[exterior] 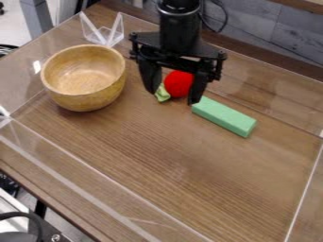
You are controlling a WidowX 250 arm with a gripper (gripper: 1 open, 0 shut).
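Note:
My black gripper (175, 76) hangs at the upper middle with its two fingers spread open, around and above a red round object (179, 83), partly hidden behind them. A small light green piece (161, 94) lies just left of the red object. Whether the fingertips touch either one I cannot tell. A wide tan bowl (83, 79) sits to the left, and a green bar (224, 117) lies to the right of the gripper.
The wooden table (164, 175) is clear across the front and far right. A clear crumpled plastic item (108, 36) is at the back left. Black cables run at the lower left edge.

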